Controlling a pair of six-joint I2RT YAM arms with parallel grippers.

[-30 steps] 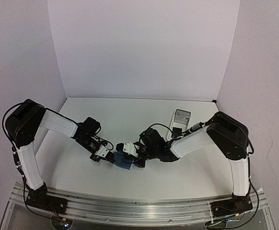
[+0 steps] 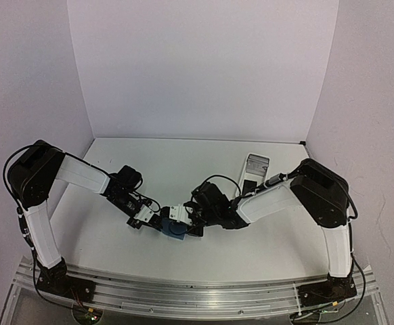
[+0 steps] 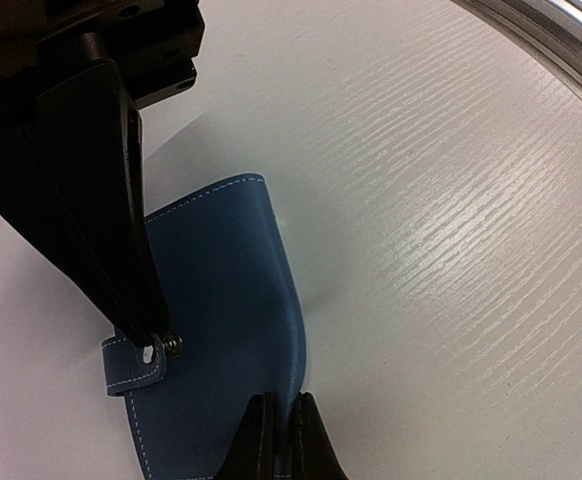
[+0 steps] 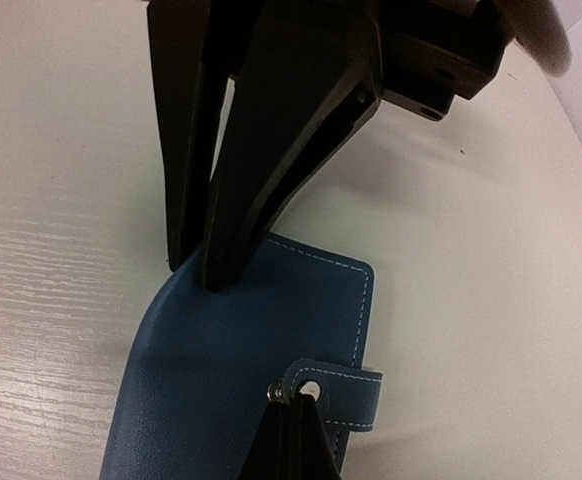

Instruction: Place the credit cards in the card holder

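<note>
The blue leather card holder (image 3: pixel 221 300) lies closed on the white table. Along its folded edge my left gripper is shut, pinching the leather between its tips. A short strap (image 4: pixel 351 395) with a metal ring near its end reaches over from the opposite edge. Beside that end, the metal stud (image 4: pixel 275 391) on the cover still shows, uncovered. My right gripper is shut with its tips at the strap end, close to the stud; nothing is clearly held between them. No credit cards can be seen.
A white tray (image 2: pixel 265 160) with a dark item inside stands at the back right, partly behind the right arm. Both grippers are close together over the holder. Table surface is bare elsewhere.
The right gripper has shifted slightly left over the card holder. My left arm and the holder have kept their places.
</note>
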